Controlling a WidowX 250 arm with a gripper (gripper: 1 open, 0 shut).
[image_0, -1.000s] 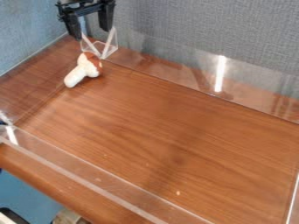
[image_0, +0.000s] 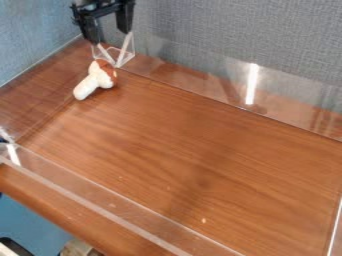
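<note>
My black gripper (image_0: 104, 20) is at the top left, above the back left corner of the wooden tray, its fingers apart and open with nothing seen between them. Below it stands a small clear plastic object (image_0: 118, 52) in that corner. A white toy with an orange-red part (image_0: 94, 82) lies on the wood just in front of it, toward the left side.
The wooden floor (image_0: 201, 160) is bounded by clear plastic walls along the back, front and right. Most of the middle and right of it is bare. Grey fabric panels stand behind.
The gripper has shifted very slightly near the back left corner. The toy and the clear object look unmoved.
</note>
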